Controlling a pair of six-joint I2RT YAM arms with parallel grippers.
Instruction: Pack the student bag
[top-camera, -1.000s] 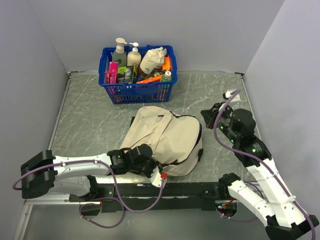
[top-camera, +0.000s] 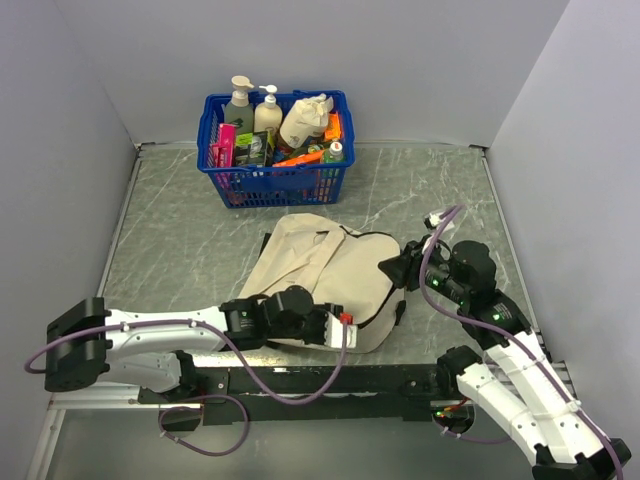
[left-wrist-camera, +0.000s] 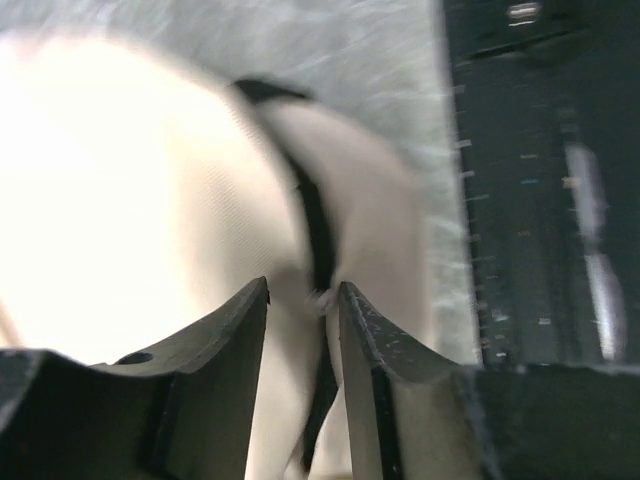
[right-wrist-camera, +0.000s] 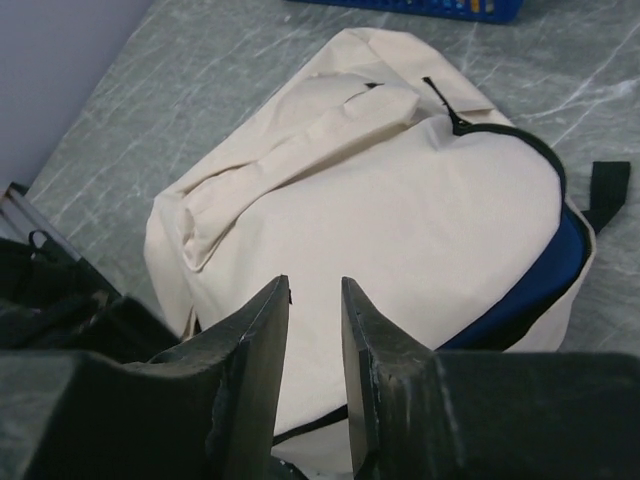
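Observation:
A cream bag (top-camera: 300, 262) with black zipper trim lies flat on the marble table, in front of the blue basket. My left gripper (top-camera: 335, 322) is low over the bag's near part; in the left wrist view its fingers stand apart, open, over a black zipper (left-wrist-camera: 315, 225), and the picture is blurred. My right gripper (top-camera: 395, 270) hangs at the bag's right edge; in the right wrist view its fingertips are apart above the cream fabric (right-wrist-camera: 370, 230), with nothing seen held. A dark blue interior (right-wrist-camera: 540, 275) shows along the bag's right side.
The blue basket (top-camera: 282, 185) at the back holds bottles, boxes and a white package. Grey walls bound the table on the sides and back. Bare marble (top-camera: 160, 230) lies left and right of the bag.
My right gripper has moved left and forward to the bag's right edge. My left gripper has shifted slightly right and toward the back over the bag.

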